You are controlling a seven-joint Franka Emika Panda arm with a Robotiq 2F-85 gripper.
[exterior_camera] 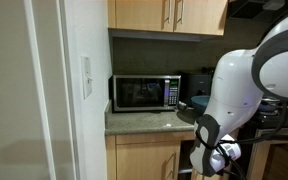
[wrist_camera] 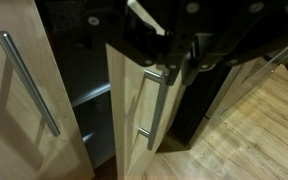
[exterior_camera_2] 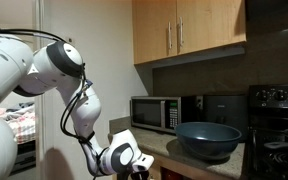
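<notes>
A light wood cabinet door [wrist_camera: 134, 98] stands ajar in the wrist view, with the dark cabinet inside [wrist_camera: 89, 75] showing to its left. My gripper is at the upper part of the door's metal bar handle [wrist_camera: 156, 115] and looks shut on it; the fingers are dark and partly hide the contact. In the first exterior view the white gripper body [exterior_camera: 210, 158] is low in front of the base cabinets, its fingertips hard to make out. The second exterior view shows the wrist [exterior_camera_2: 122, 155] below the counter, fingertips out of sight.
A closed neighbouring door [wrist_camera: 14, 110] with its own bar handle is on the left. Above is the counter [exterior_camera: 144, 122] with a microwave [exterior_camera: 144, 93] and a wide dark blue bowl [exterior_camera_2: 208, 138]. A stove [exterior_camera_2: 276, 115] is at right. Open wood floor [wrist_camera: 254, 125] lies beside the door.
</notes>
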